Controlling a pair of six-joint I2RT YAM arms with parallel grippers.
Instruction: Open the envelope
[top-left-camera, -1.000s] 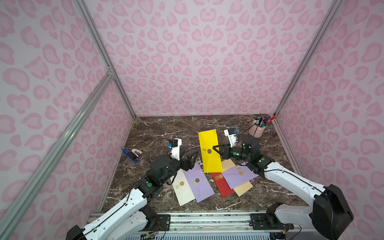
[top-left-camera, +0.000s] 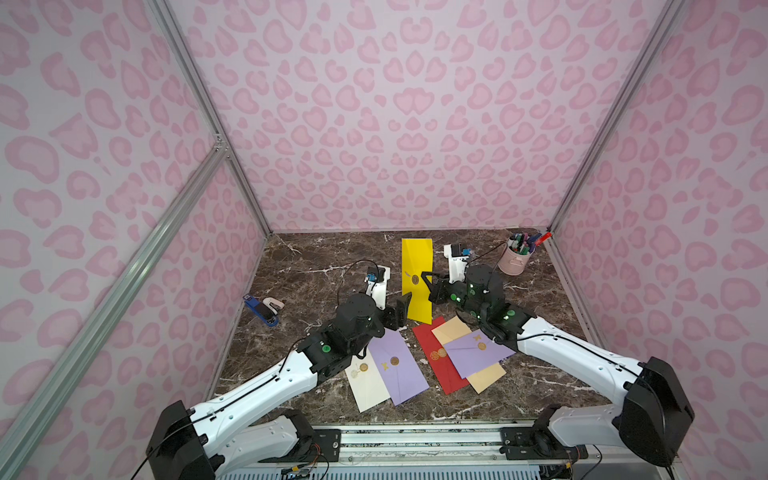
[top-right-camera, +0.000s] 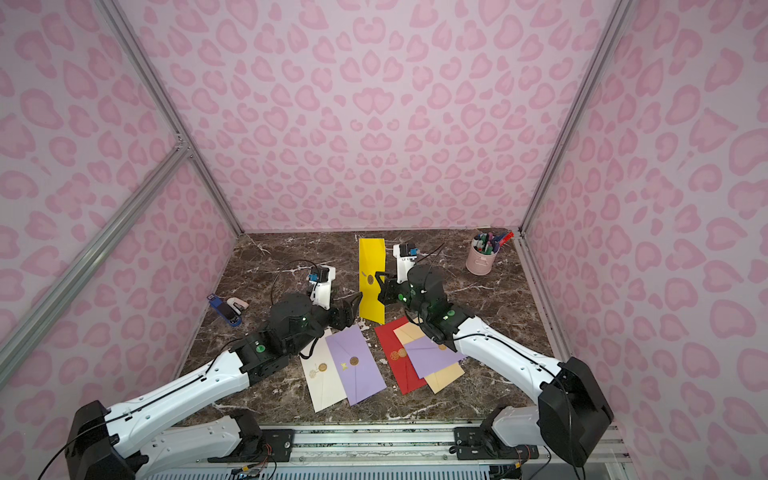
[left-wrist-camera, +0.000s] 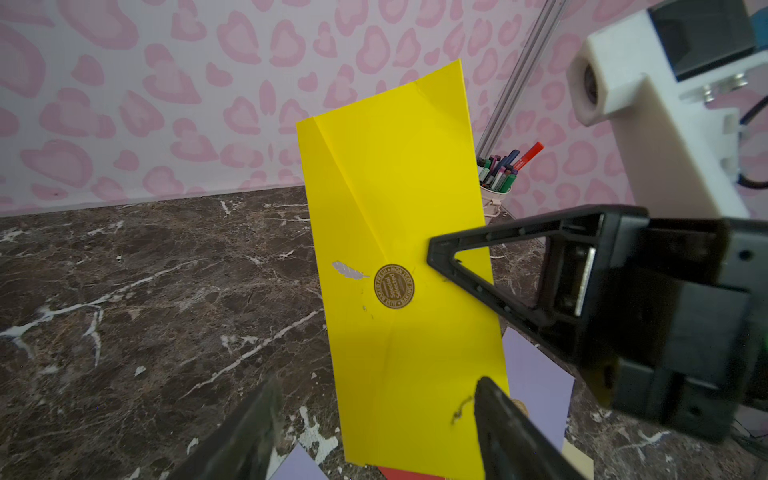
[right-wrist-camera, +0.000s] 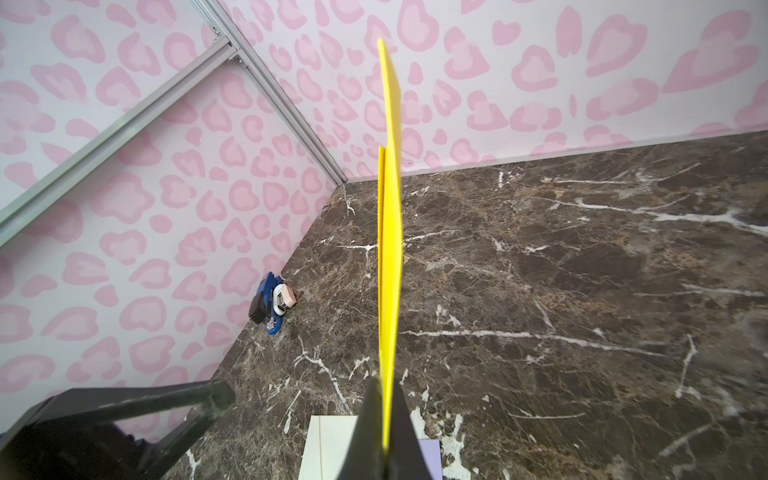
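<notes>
A yellow envelope (left-wrist-camera: 400, 352) with a round brown seal (left-wrist-camera: 394, 286) is held upright above the table, flap side toward the left wrist camera. My right gripper is shut on one long edge of it, and its thin edge shows between the fingers in the right wrist view. From that side the flap and body stand slightly apart along the upper part. My left gripper (top-left-camera: 405, 308) hangs just left of the envelope, apart from it. In the left wrist view its blurred fingers (left-wrist-camera: 248, 436) are spread, with nothing gripped between them.
White (top-left-camera: 365, 385) and lilac (top-left-camera: 397, 376) envelopes lie flat at front left; red (top-left-camera: 441, 364), cream and another lilac one (top-left-camera: 480, 350) overlap at front right. A pen cup (top-left-camera: 513, 260) stands back right, a blue item (top-left-camera: 261, 312) far left. The back left is bare.
The yellow envelope has moved back and up with the right gripper and turned to look narrower. My left gripper has moved right, closer to it. The flat envelopes appear unmoved.
</notes>
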